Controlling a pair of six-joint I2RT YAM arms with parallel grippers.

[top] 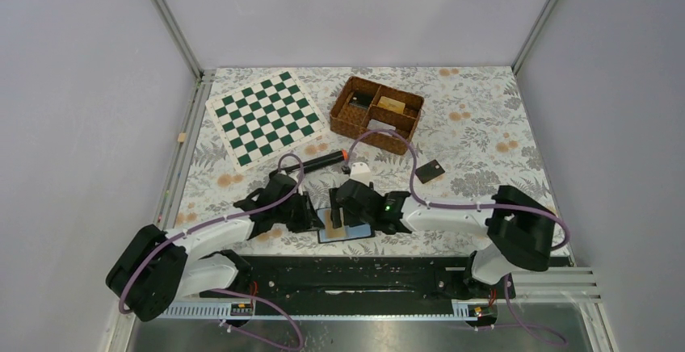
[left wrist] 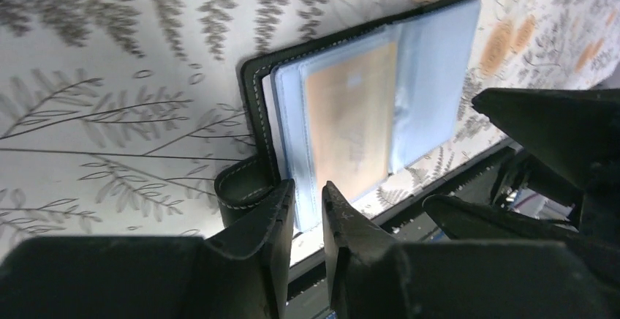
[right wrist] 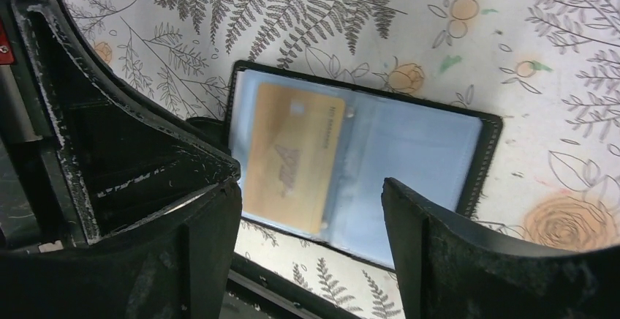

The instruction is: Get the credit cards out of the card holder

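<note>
The card holder point(top: 359, 232) lies open at the table's front, black-edged with light blue pockets. Behind clear plastic in one pocket sits a tan card point(right wrist: 289, 162); the other pocket point(right wrist: 409, 165) looks plain blue. At the holder's left edge is my left gripper, its fingertips slightly parted around a narrow gap where the blue pocket edge shows. Whether they touch it I cannot tell. A black strap loop point(left wrist: 245, 181) lies beside the left finger. My right gripper stands wide open above the holder, nothing held.
Behind the arms lies a black cylinder with an orange end point(top: 323, 161). A brown divided basket point(top: 347, 127) and a green-white checkered board point(top: 266, 118) are farther back. To the right lies a small dark card-like piece point(top: 429, 172). Both grippers are close together.
</note>
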